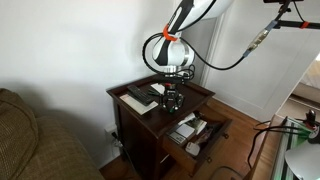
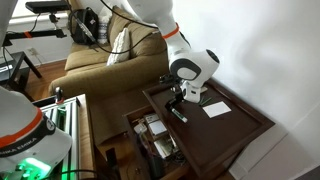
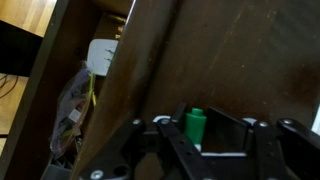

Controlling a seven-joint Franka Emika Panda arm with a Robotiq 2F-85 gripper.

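Note:
A slim marker-like object with a green end point(image 3: 195, 127) shows between the dark fingers of my gripper at the bottom of the wrist view. In exterior view 2 the same green object point(image 2: 180, 116) lies on the dark brown dresser top point(image 2: 215, 130), close to the open drawer. My gripper point(image 1: 171, 103) is low over that top in exterior view 1, pointing down. The fingers stand on either side of the green end; whether they press on it cannot be told. Much of the object's length is hidden by the gripper.
Below the dresser's front edge, an open drawer point(image 1: 190, 148) holds several items, among them a white piece point(image 3: 101, 56) and a clear plastic bag point(image 3: 72, 112). White paper point(image 2: 216, 109) lies on the top towards the wall. A couch point(image 1: 40, 140) stands to the side.

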